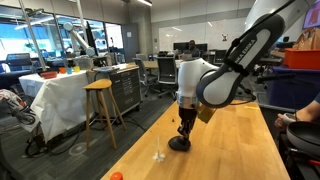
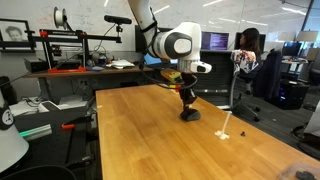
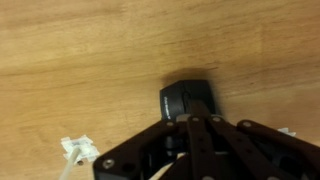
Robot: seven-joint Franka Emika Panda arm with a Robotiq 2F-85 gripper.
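A dark, rounded object [image 1: 179,144] rests on the wooden table near its left edge in exterior view 1. In exterior view 2 the same dark object [image 2: 190,115] lies directly under my gripper. My gripper [image 1: 185,134] points down, right at or just over it; whether they touch is not clear. The wrist view shows the black fingers [image 3: 174,100] together, with nothing visible between them. There the gripper's body and fingers hide most of what lies below.
A thin white upright piece on a pale base [image 1: 158,155] stands close by. A red round thing [image 1: 117,176] sits at the near table edge. A wooden stool [image 1: 100,88] is off the table. Much of the tabletop [image 2: 150,135] is bare.
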